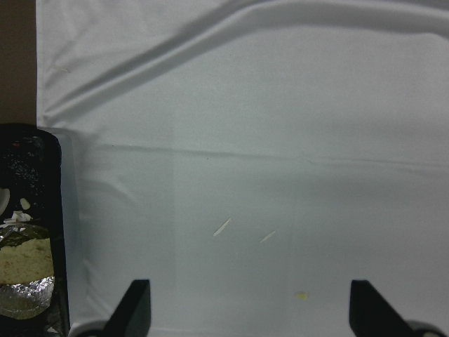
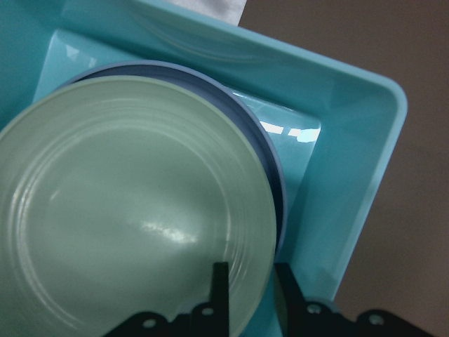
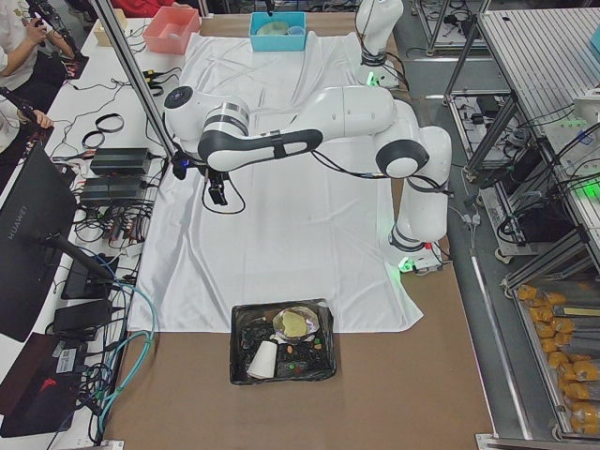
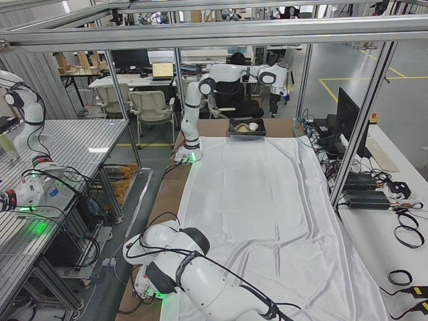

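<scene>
In the right wrist view a pale green plate (image 2: 133, 196) lies over a blue plate (image 2: 259, 140) inside a light blue bin (image 2: 358, 140); my right gripper is at the plate's edge, one finger over it and the other beside it, open. The same bin (image 3: 277, 41) is at the far end of the table. My left gripper stands open above the white cloth (image 1: 245, 112), nothing between its fingers, beside a black tray (image 1: 52, 175) holding foil with a bread-like piece and scraps.
A pink bin (image 3: 172, 30) sits at the back left. A monitor (image 3: 36, 253) and cables crowd one side table. The middle of the white cloth is clear.
</scene>
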